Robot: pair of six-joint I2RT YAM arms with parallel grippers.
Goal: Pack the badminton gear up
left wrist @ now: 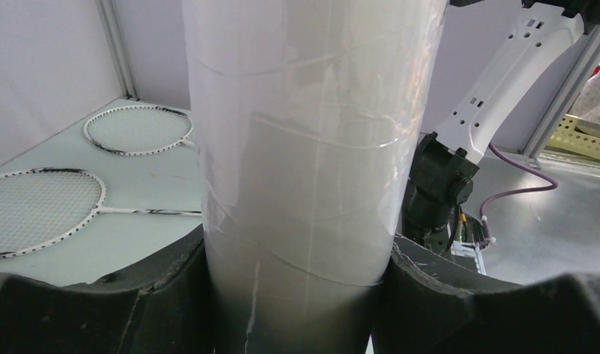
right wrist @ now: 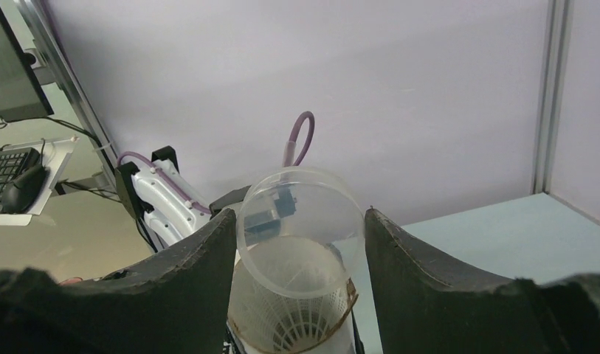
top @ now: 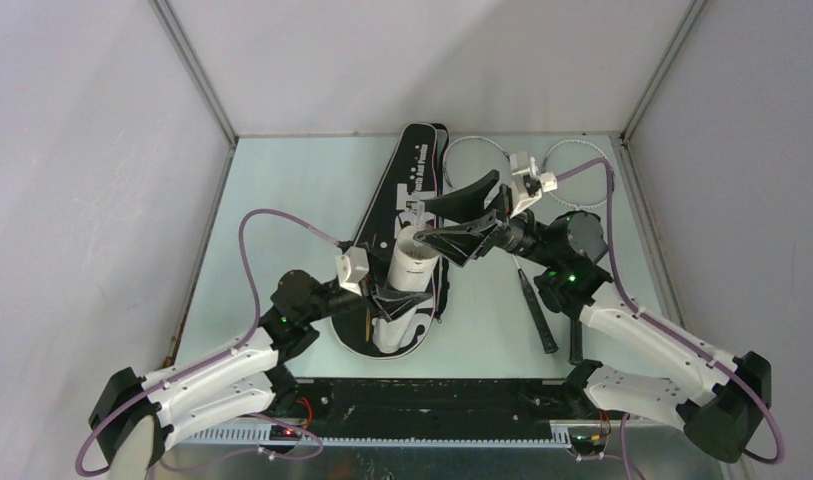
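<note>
A white shuttlecock tube [top: 412, 262] stands tilted over the black racket bag [top: 402, 175]. My left gripper [top: 392, 298] is shut on the tube, which fills the left wrist view [left wrist: 304, 147]. Just above the tube's open end, my right gripper holds a clear round plastic cap [right wrist: 300, 206] between its fingers; inside the tube a white mesh shuttlecock shows. Two white rackets [top: 572, 205] [left wrist: 149, 211] lie at the right of the table, partly hidden by the right arm.
The pale table [top: 272, 190] is clear on the left and back left. Dark racket handles [top: 537, 315] reach toward the front right. Walls enclose the back and sides.
</note>
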